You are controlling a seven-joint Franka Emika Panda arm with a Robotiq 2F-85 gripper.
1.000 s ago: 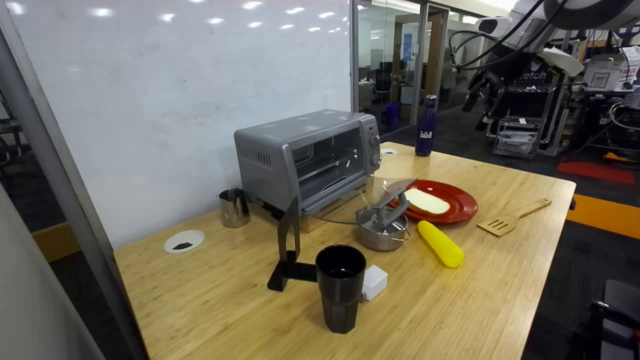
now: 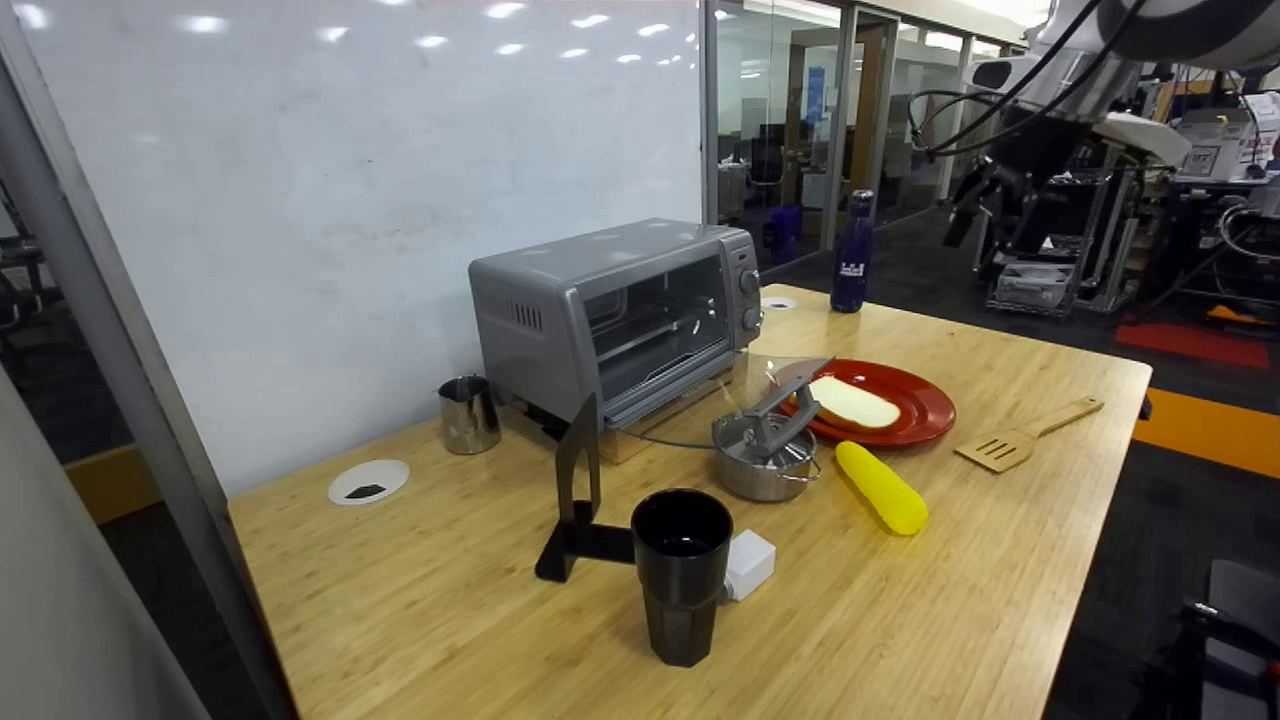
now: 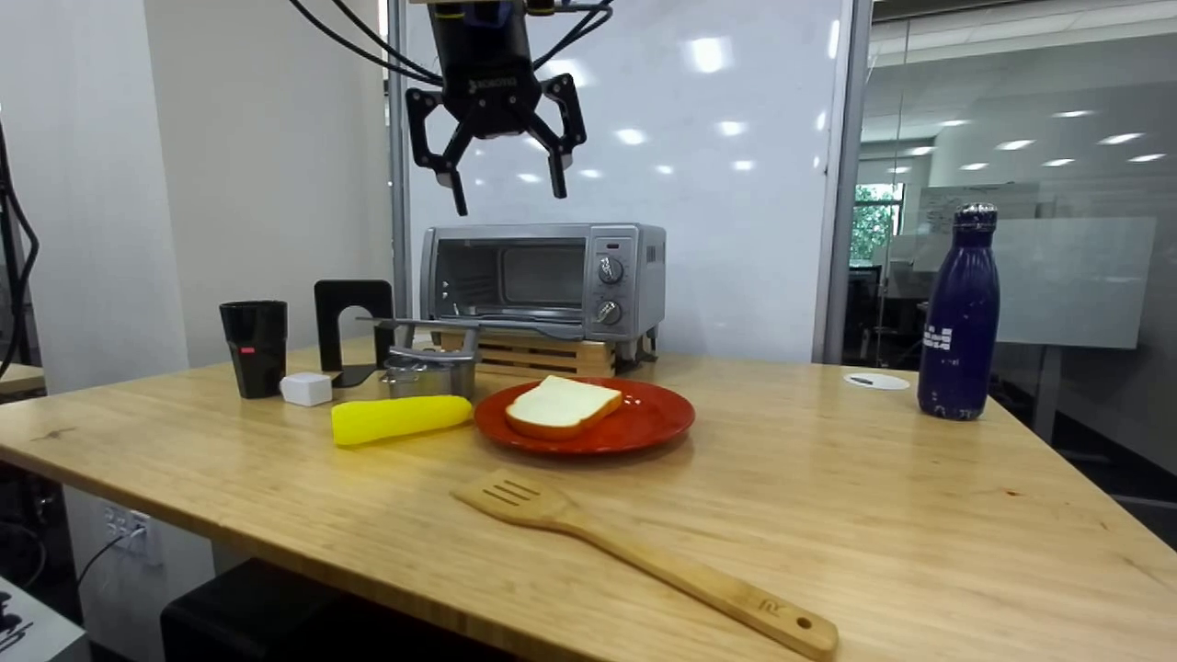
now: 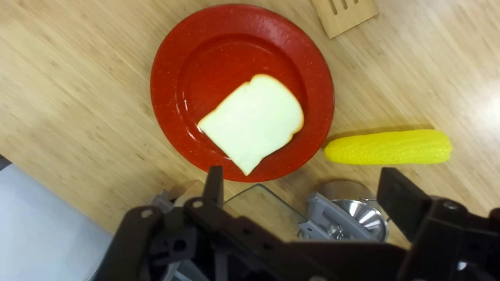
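High above the table hangs my gripper (image 3: 509,199), its two fingers spread wide and nothing between them. In the wrist view the plate and bread lie beyond the fingertips (image 4: 214,180). A slice of bread (image 4: 256,121) rests on a red plate (image 4: 171,61), toward one side of it. Beside the plate lies a yellow corn cob (image 4: 389,147). The grey toaster oven (image 2: 528,312) stands against the whiteboard with its glass door (image 2: 672,426) lowered. Near that door sits a metal pot (image 2: 768,476) with a thin wire handle.
A wooden spatula (image 3: 640,557) lies at the table's front. The blue bottle (image 3: 957,320) stands at the far right. A black cup (image 2: 681,576), white block (image 2: 751,564), black stand (image 2: 579,504) and metal pitcher (image 2: 469,416) occupy the other side. Table between the plate and the blue bottle is bare.
In exterior view 1 my arm and gripper have shifted slightly right. The objects on the table have stayed where they were.
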